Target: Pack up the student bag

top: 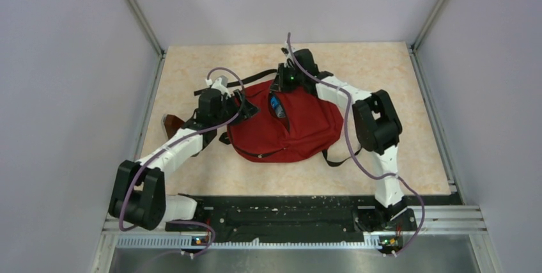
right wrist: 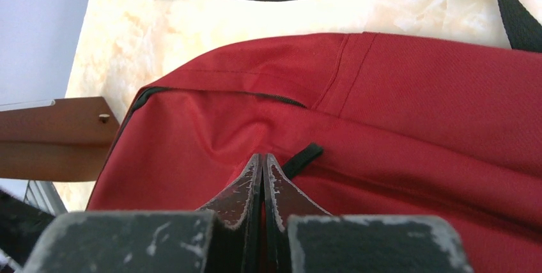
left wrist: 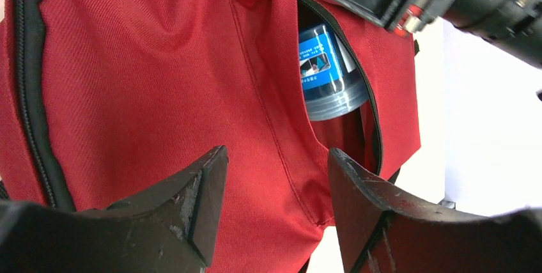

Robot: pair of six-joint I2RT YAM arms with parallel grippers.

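Observation:
The red bag (top: 281, 142) lies flat on the table, a dark zip running along its open pocket. Inside that pocket sits a dark, clear-ended container with a blue label (left wrist: 317, 62), partly covered by the cloth. My left gripper stands open over the red cloth, nothing between its fingers. At the upper end of the opening, my right gripper is shut at the bag's surface. A short black tab (right wrist: 307, 156) pokes out beside its fingertips; whether they pinch it I cannot tell.
A brown object (top: 171, 126) stands left of the bag, near the left arm. One black strap (top: 255, 77) lies behind the bag, another (top: 339, 162) at its front right. Bare table shows along the right and front.

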